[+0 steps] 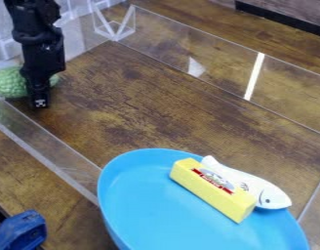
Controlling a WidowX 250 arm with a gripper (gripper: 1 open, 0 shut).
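Note:
The black gripper [40, 93] is low at the upper left, pointing down at the wooden surface beside a green textured round object [9, 82], which lies at the left edge partly behind it. The fingers look shut; whether they touch the green object is hard to tell.
A blue round tray [149, 215] at the lower front holds a yellow box [215, 195] and a white fish-shaped item [260, 184]. A blue object [20, 231] lies at the lower left. Clear plastic edging borders the largely bare middle of the wooden surface [163, 107].

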